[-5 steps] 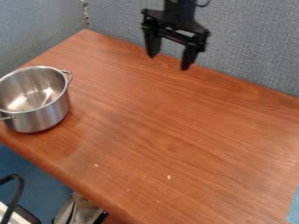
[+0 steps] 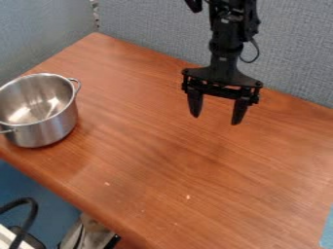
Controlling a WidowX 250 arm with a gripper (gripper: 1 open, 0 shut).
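Observation:
My black gripper [image 2: 216, 111] hangs over the back part of the wooden table [image 2: 196, 185], its two fingers apart and pointing down, with nothing between them. A steel pot [image 2: 39, 109] with two handles stands at the table's left edge, well apart from the gripper, and looks empty inside.
Grey padded walls [image 2: 299, 49] close off the back and left. The middle and right of the tabletop are clear. Cables [image 2: 26, 224] and blue floor show past the lower left edge.
My gripper has come down from higher up at the back, moving toward the camera and a little to the right. The pot is unmoved.

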